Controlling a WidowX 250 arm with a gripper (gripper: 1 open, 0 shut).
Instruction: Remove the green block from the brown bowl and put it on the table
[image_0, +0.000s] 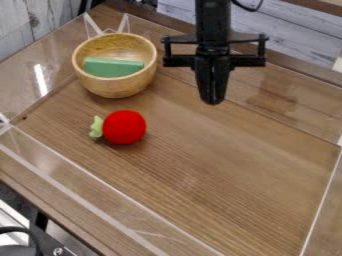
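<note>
The green block lies inside the brown bowl, at the upper left of the camera view. To the right of the bowl and above the table hangs my gripper, black and pointing down. It is clear of the block. The gripper's fingers are seen nearly edge-on, so whether they are apart or together cannot be told. No object shows at their tips.
A red round object with a green top sits on the table just below the bowl. The table's middle and right side are bare. Raised edges border the table at the left and the back.
</note>
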